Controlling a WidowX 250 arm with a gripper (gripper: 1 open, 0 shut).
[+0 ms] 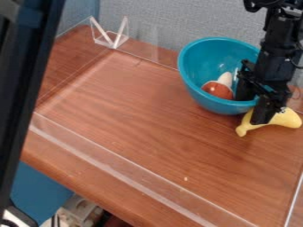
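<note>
My black gripper (263,101) reaches down at the right side of the blue bowl (204,59), its fingers low over a yellow banana-like object (253,124) lying on the wooden counter against the bowl. The fingers appear closed on that yellow object, though they partly hide it. Inside the bowl are a red-orange round object (217,90) and a white egg-shaped one (225,79), with something further hidden behind the gripper.
A clear plastic stand (109,35) sits at the back left near clear plastic edging. The middle and front of the wooden counter (142,142) are clear. A dark vertical post fills the left edge.
</note>
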